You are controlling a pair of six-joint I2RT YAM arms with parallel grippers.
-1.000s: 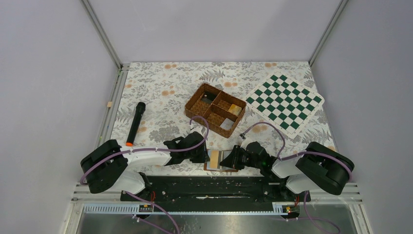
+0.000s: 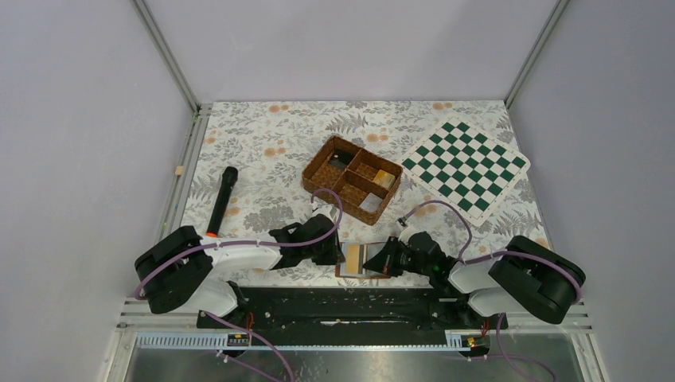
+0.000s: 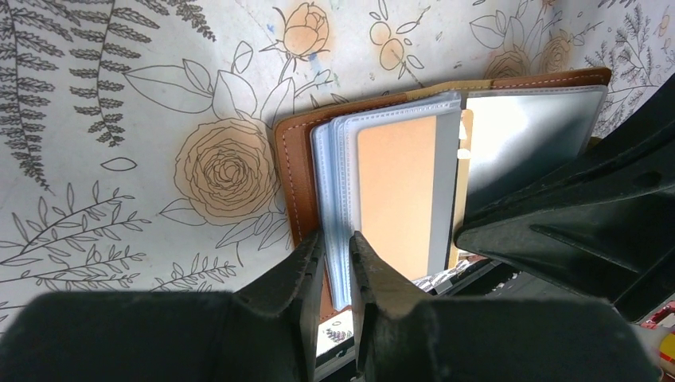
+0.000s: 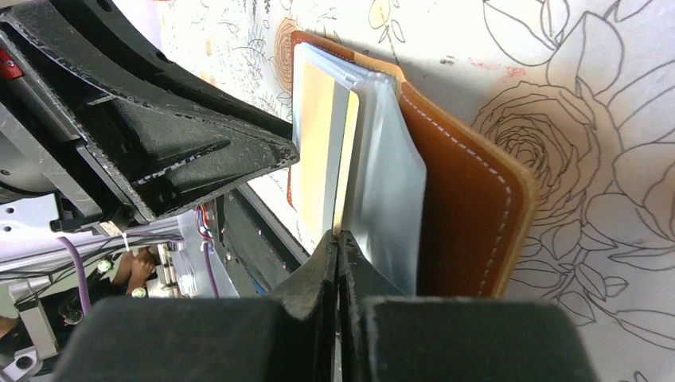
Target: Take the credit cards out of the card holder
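A brown leather card holder [image 3: 288, 171] lies open on the table, its clear plastic sleeves [image 4: 390, 151] stacked inside. An orange-yellow card with a grey stripe [image 3: 396, 171] shows in the top sleeve. My left gripper is shut on the folded edge of the sleeves, at the holder's left side. From the right, my right gripper reaches the card's stripe-side edge, its fingertips together. Whether the thin card edge is pinched between them I cannot tell. Seen from above, both grippers partly cover the holder.
Behind the holder stands a brown divided basket [image 2: 317, 188] with a few flat items in it. A green-and-white checkered board [image 2: 466, 169] lies at the back right, and a black microphone [image 2: 224, 197] on the left. The holder is close to the table's front edge.
The card holder and both grippers have shifted slightly to the right. The right forearm has moved outward a little. Basket, board and microphone are unmoved.
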